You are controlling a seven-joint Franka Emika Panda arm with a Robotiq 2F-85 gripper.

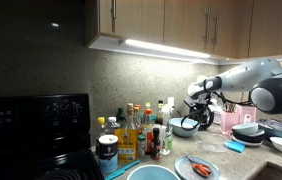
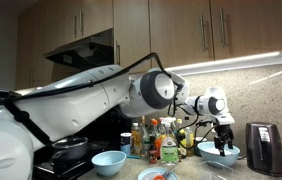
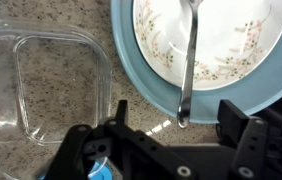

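Note:
In the wrist view a light blue bowl point(image 3: 133, 62) holds a white bowl with a floral pattern point(image 3: 163, 50). A spoon point(image 3: 190, 65) lies across them, its shiny metal handle reaching over the rim toward me. My gripper stands open, with the handle's end in the gap between its fingers; whether either finger touches it cannot be told. In the second exterior view my gripper point(image 2: 222, 142) points down over the blue bowl point(image 2: 209, 153) near the back wall. From the first exterior view the blue bowl point(image 1: 184, 129) is partly hidden.
Beside the bowl sits a clear plastic container point(image 3: 61, 90). Several bottles point(image 1: 131, 130) crowd the counter's middle. A dark toaster-like appliance point(image 2: 265, 149) is close on one side. A plate with orange-handled scissors point(image 1: 196, 168) and another blue bowl point(image 1: 152, 173) are in front.

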